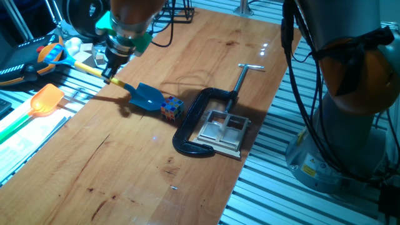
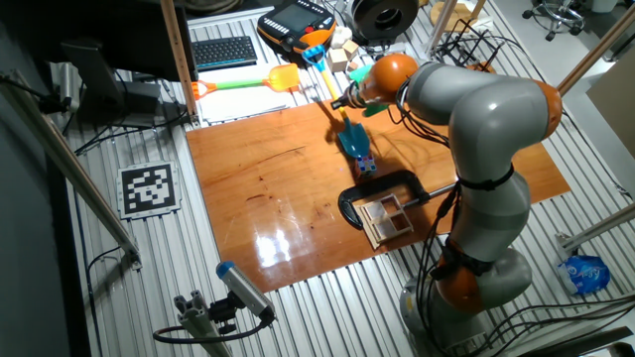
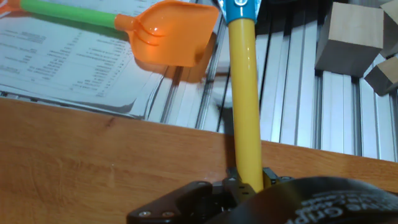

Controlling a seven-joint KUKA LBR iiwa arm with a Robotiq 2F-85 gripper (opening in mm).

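My gripper (image 1: 107, 74) is shut on the yellow shaft of a toy shovel, above the far-left edge of the wooden table. The shovel's blue blade (image 1: 146, 97) points toward the table's middle, its tip right by a Rubik's cube (image 1: 172, 108); whether they touch I cannot tell. Its yellow and blue handle reaches out past the table edge. In the wrist view the yellow shaft (image 3: 246, 99) runs up from between the dark fingers. From the second exterior view, the blade (image 2: 353, 139) hides part of the cube (image 2: 365, 167).
A black C-clamp (image 1: 185, 136) lies beside the cube, with a small wooden frame (image 1: 223, 131) at it. An orange and green shovel (image 2: 282, 78) rests on papers off the table. Wooden blocks (image 3: 349, 38) stand beyond the edge. The table's near-left part is clear.
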